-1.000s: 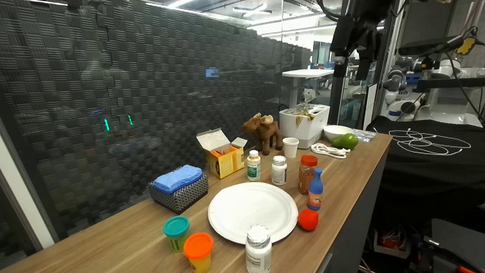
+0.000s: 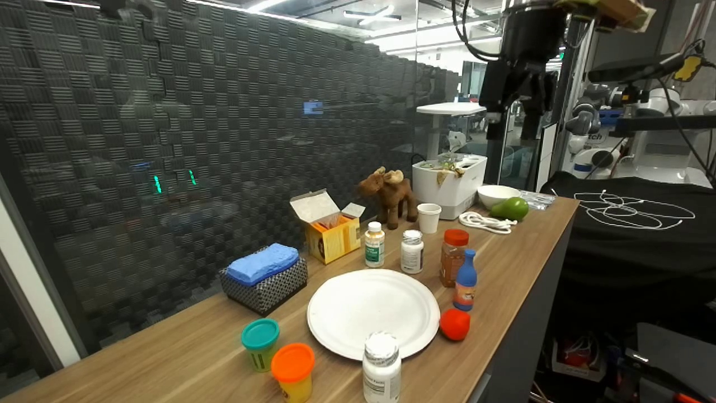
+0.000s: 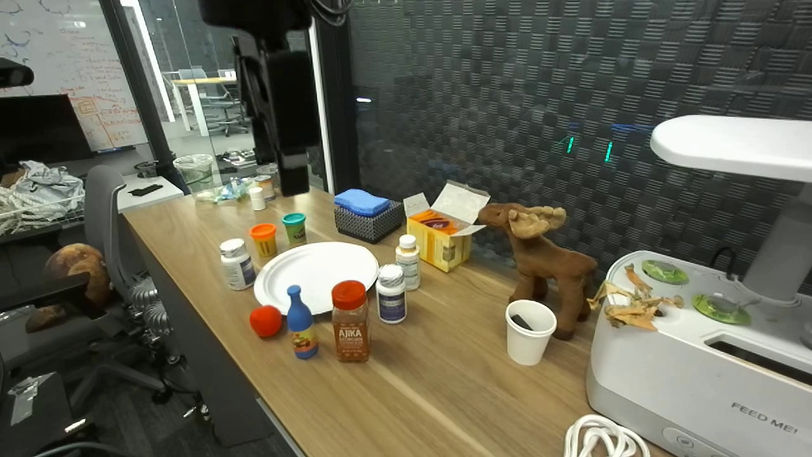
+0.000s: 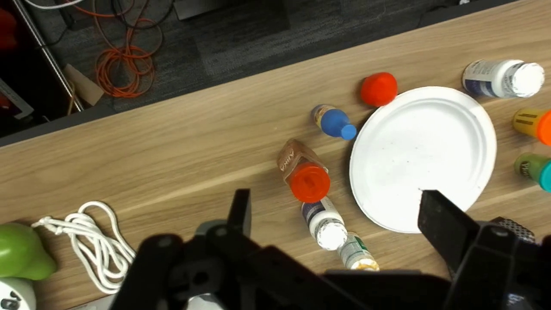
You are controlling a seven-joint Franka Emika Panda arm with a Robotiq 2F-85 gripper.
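Observation:
My gripper (image 2: 512,125) hangs high above the counter with its fingers wide apart and nothing held. Seen from the wrist, the gripper has its two fingertips on either side of the view. Below and between them are a red-lidded spice jar (image 4: 310,181), a white pill bottle (image 4: 330,232) and a green-labelled bottle (image 4: 357,253). A round white plate (image 4: 423,155) lies empty beside them, partly behind the right finger. A small blue bottle (image 3: 301,324) and a red ball-like item (image 3: 266,321) stand near the plate's edge.
Two tubs, orange-lidded (image 2: 293,369) and teal-lidded (image 2: 260,342), and another white bottle (image 2: 382,369) flank the plate. Along the wall are a sponge-topped box (image 2: 265,282), yellow carton (image 2: 332,235), plush moose (image 2: 392,195), paper cup (image 2: 429,218) and white planter (image 2: 448,184). Counter near the white cord (image 4: 98,248) is partly clear.
In exterior view 1 my gripper has come down a little and shifted slightly left. The objects on the counter have stayed in place.

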